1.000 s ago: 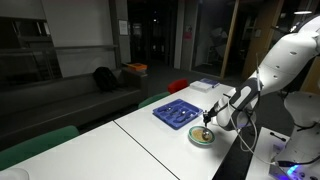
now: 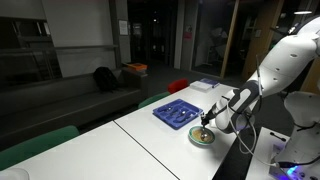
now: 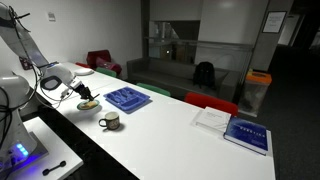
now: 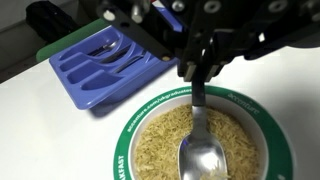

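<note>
My gripper is shut on the handle of a metal spoon (image 4: 203,158). In the wrist view the spoon's bowl lies over a green-rimmed plate (image 4: 124,150) filled with yellowish, rice-like grains (image 4: 158,143). Whether the spoon touches the grains cannot be told. Exterior view 1 has the plate (image 2: 193,138) on the white table near its right side, with my gripper (image 2: 207,121) just above it. The fingertips are plainly visible in the wrist view, pinching the spoon's handle.
A blue cutlery tray (image 4: 100,82) with utensils stands beside the plate. A mug (image 3: 110,121) is on the table, and books (image 3: 248,133) lie at the far end. Much of the white table (image 2: 100,155) is bare.
The arm and gripper have shifted slightly over the plate, and the spoon's position there differs a little. Plate and tray have stayed in place.
</note>
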